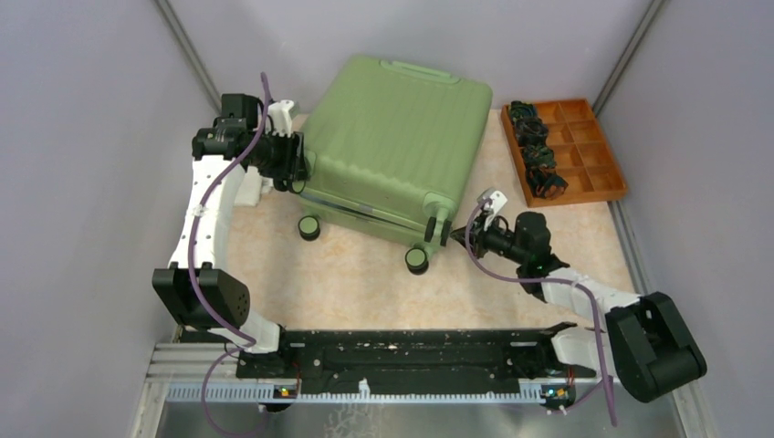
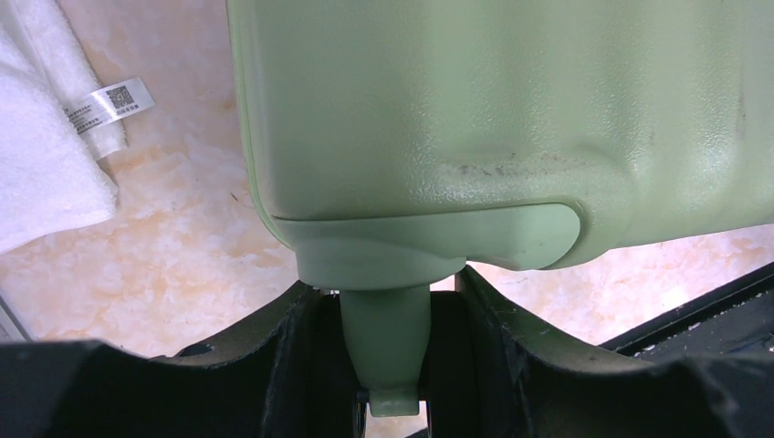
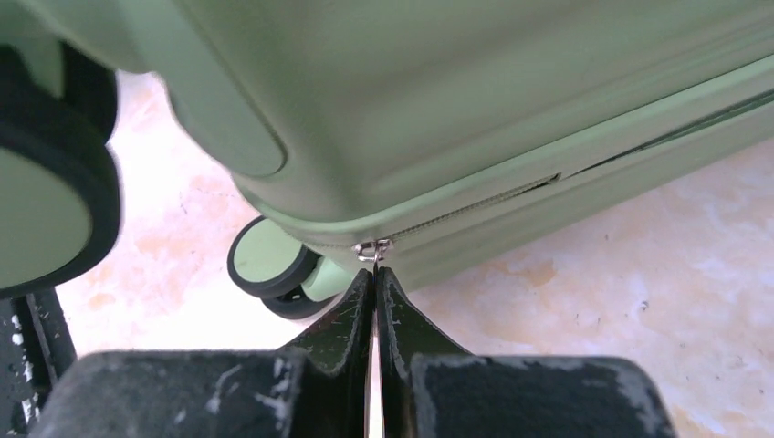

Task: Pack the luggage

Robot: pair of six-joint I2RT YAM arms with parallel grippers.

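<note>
A green suitcase [image 1: 392, 137] lies on its side, lid down over the base, with a zipper seam along its front side. My left gripper is shut on a green wheel housing at the suitcase's left corner. In the right wrist view my right gripper is shut at the zipper pull [image 3: 372, 248] near the right corner, fingertips just at its small metal tab; whether the tab sits between them is hard to tell. The zipper looks partly open further along the seam.
An orange divided tray [image 1: 584, 164] with dark rolled items in its left column stands at the back right. A white towel [image 2: 50, 155] lies left of the suitcase. Bare tabletop [image 1: 347, 283] shows in front.
</note>
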